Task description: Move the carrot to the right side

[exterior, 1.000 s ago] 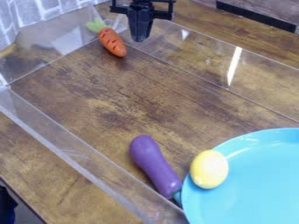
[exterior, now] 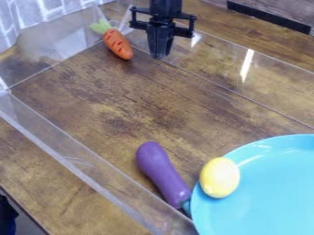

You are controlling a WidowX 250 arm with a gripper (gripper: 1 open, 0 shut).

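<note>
The orange carrot [exterior: 117, 43] lies near the top left of the camera view, its green top pointing to the back left. Just right of it is my black gripper [exterior: 160, 52], pointing downward and apart from the carrot. The fingers look dark and close together at this size, so the gap between them is not clear. No object shows at the fingertips.
A purple eggplant-like toy [exterior: 162, 173] lies at the lower middle. Beside it, a yellow egg-shaped toy [exterior: 219, 177] rests on the rim of a blue plate [exterior: 263, 207]. Clear walls [exterior: 73, 147] edge the wooden floor [exterior: 105, 106], whose middle is bare.
My gripper has come down and slightly to the right in the view. The carrot, the purple toy, the yellow toy and the plate have stayed where they were.
</note>
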